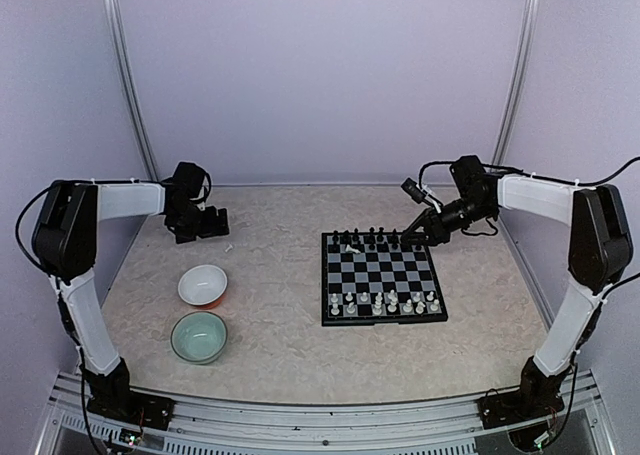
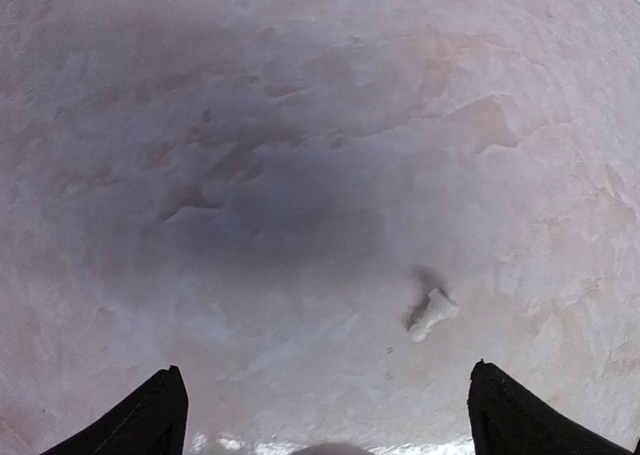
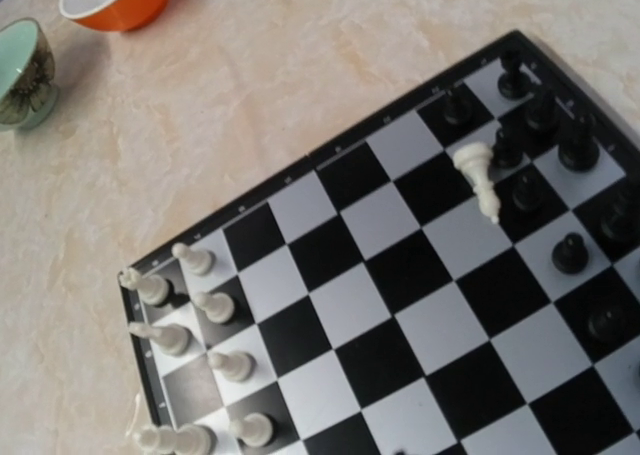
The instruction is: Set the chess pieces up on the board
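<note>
On the bare table at the left, a small white chess piece lies on its side; in the left wrist view this white piece is right of centre. My left gripper is wide open with nothing between its fingers, the piece ahead of its right finger. Black pieces line the far side of the chessboard, white pieces the near side. A larger white piece lies toppled against the black pawns. Over the board's far right corner is my right gripper; its fingers are indistinct.
A white-lined orange bowl and a green bowl stand at the left front of the table. Between the bowls and the board the tabletop is clear. A wall rises behind the table's back edge.
</note>
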